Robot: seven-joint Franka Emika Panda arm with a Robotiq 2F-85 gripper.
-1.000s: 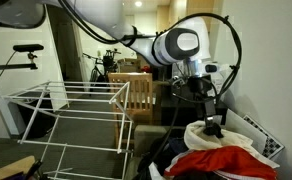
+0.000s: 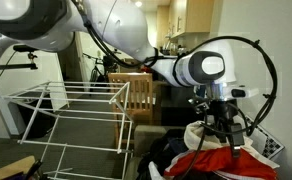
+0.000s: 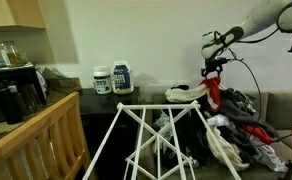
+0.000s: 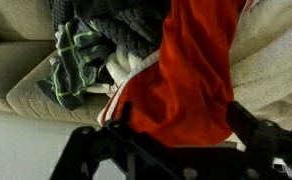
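A red cloth (image 2: pixel 221 163) lies on top of a pile of clothes. My gripper is open, its two fingers spread wide on either side of the red cloth (image 4: pixel 191 65) in the wrist view. In exterior view 2 the gripper (image 3: pixel 214 72) hangs right over the pile's upper end, where the red cloth (image 3: pixel 213 95) shows. Whether the fingertips touch the fabric I cannot tell. A cream cloth (image 2: pixel 196 134) lies beside and behind the red one.
Dark and checked clothes (image 4: pixel 81 60) lie around the red cloth on a sofa (image 4: pixel 26 75). A white drying rack (image 2: pixel 76 115) stands left of the pile in exterior view 1. Behind it is a wooden chair (image 2: pixel 139 92). Two tubs (image 3: pixel 103 80) stand on a dark surface.
My arm has come down and a little forward, from above the pile to close over the red and cream cloths. The clothes look much the same.
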